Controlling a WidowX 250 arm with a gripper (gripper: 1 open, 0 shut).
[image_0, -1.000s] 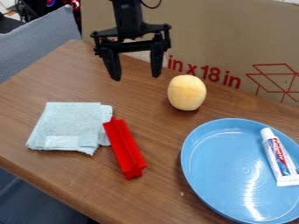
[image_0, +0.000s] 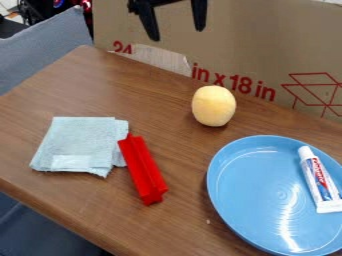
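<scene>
My black gripper (image_0: 175, 24) is at the top of the view, open, its fingers hanging apart above and behind a pale yellow, round object (image_0: 214, 105) with nothing between them. A red bar-shaped object (image_0: 143, 170) lies at the front left beside a folded pale blue cloth (image_0: 75, 145). On the right, a blue plate (image_0: 249, 209) holds a toothpaste tube (image_0: 321, 180).
The wooden table (image_0: 76, 91) has clear room at the back left and centre. A large cardboard sheet (image_0: 262, 47) stands along the back edge. Grey material (image_0: 34, 55) lies beyond the left edge.
My gripper has risen toward the top edge of the view, with only its lower part now showing. The objects on the table have not moved.
</scene>
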